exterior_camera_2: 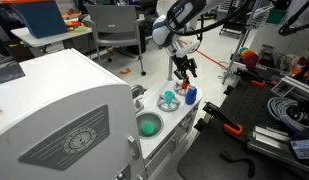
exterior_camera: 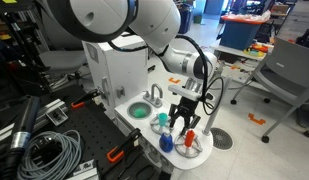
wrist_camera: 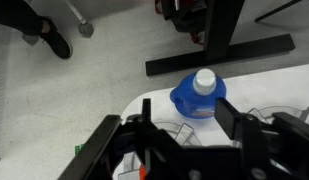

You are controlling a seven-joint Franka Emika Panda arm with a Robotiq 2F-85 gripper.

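Note:
A red object (exterior_camera: 190,139) stands on the right burner-like ring of the white counter; in the second exterior view the red object (exterior_camera_2: 185,85) shows just under the gripper. To its left is a blue bottle-like object (exterior_camera: 166,142), which the wrist view shows from above as a blue body (wrist_camera: 184,101) with a white top (wrist_camera: 204,79). My gripper (exterior_camera: 183,128) hangs low over the counter, just above and left of the red object. In the wrist view its fingers stand apart with nothing held between them. A sliver of red shows low between the gripper's parts there.
A teal cup (exterior_camera: 163,119) stands on the other ring. A green sink (exterior_camera: 140,110) with a faucet is farther left. A white cabinet (exterior_camera_2: 69,105) rises beyond the sink. Dark rails (exterior_camera: 125,146) run along the counter's front.

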